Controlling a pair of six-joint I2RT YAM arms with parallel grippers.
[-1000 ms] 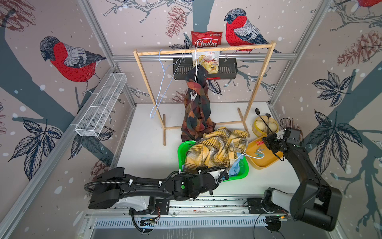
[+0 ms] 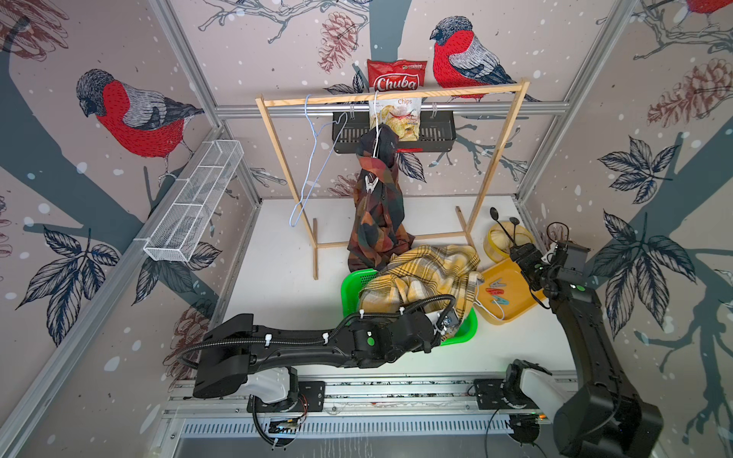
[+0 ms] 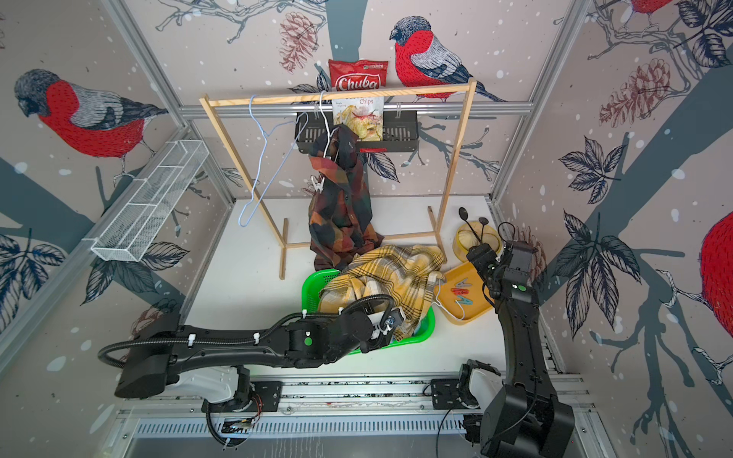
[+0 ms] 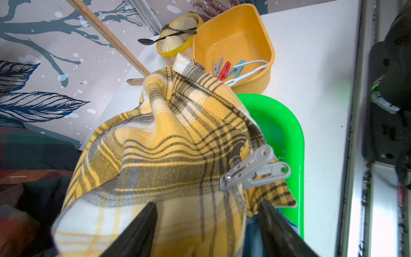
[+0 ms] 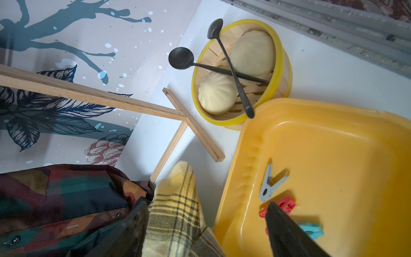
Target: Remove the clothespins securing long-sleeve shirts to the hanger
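Observation:
A yellow plaid shirt lies heaped in the green basket, with a grey clothespin on it. My left gripper stands open low over the shirt, close to that pin. My right gripper is above the yellow bin, its fingers apart, nothing seen between them but the shirt and bin edge beneath. Grey, red and cyan pins lie in the bin. A dark plaid shirt hangs on a white hanger with a pale clothespin on it.
The wooden rack holds one blue hanger at left. A steamer with buns and two ladles stands behind the bin. A black shelf with chips is at the back, a wire basket at left. The table's left part is clear.
My right gripper has risen over the bin, a little to the right. My left arm moved right over the shirt. The shirt's right side and the white hanger end near the bin shifted.

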